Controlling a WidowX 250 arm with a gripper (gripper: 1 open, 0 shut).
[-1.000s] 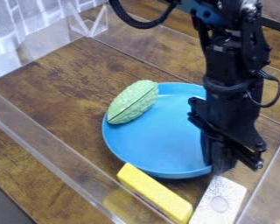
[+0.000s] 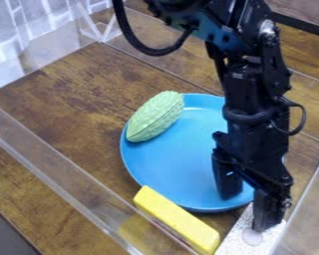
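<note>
My black gripper point(image 2: 249, 184) is low over the right side of the blue plate point(image 2: 169, 164), open, its fingers straddling the plate's edge near a white speckled block point(image 2: 245, 241) at the bottom right; the area between the fingers is dark and partly hidden. A green ribbed oval object point(image 2: 155, 117) sits on the plate's upper left. A yellow bar point(image 2: 175, 217) lies below the plate.
Clear transparent walls point(image 2: 56, 164) run along the left and front. The wooden surface point(image 2: 69, 100) to the left of the plate is bare.
The gripper has moved down a little and slightly left, now covering more of the white block's upper end. The plate and the green object on it have shifted slightly to the right and toward the front; the yellow bar looks unmoved.
</note>
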